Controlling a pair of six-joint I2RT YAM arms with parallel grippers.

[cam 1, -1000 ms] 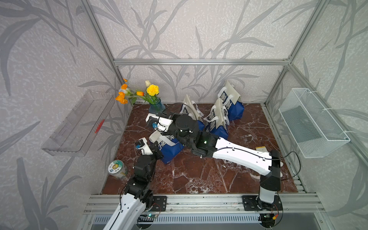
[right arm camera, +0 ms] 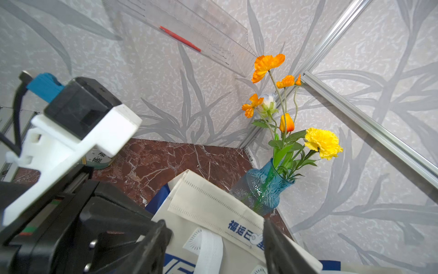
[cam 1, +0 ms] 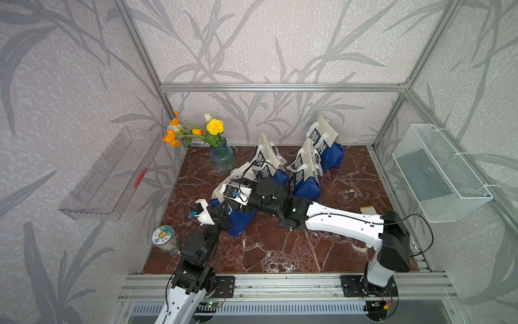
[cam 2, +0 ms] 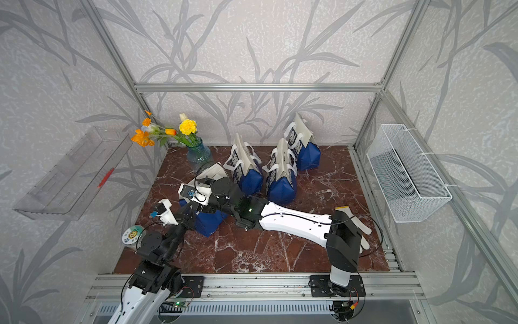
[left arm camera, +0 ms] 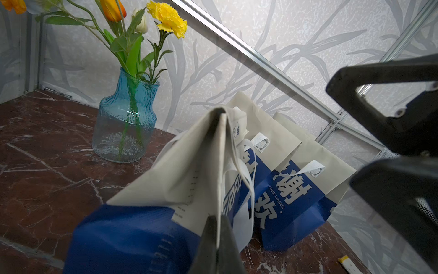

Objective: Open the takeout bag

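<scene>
The nearest takeout bag [cam 2: 209,222], blue below and cream above, stands left of the table's middle, partly covered by both arms. In the left wrist view my left gripper is shut, with the thin cream edge of this bag [left arm camera: 182,182] running down between its fingertips. Over the bag's other side, my right gripper has its fingers [right arm camera: 155,244] apart. The folded top flap [right arm camera: 214,207] and a white handle [right arm camera: 210,251] appear in the gap between them; neither is visibly pinched.
Several more takeout bags [cam 1: 306,175] stand behind and to the right. A blue glass vase [left arm camera: 125,118] of flowers is close behind the near bag. A round tub [cam 1: 164,237] sits at the left; the front middle table [cam 1: 302,251] is clear.
My right gripper has come down and toward the front, over the near bag. The bag's top now looks more upright and spread backward; my left gripper has shifted only slightly.
</scene>
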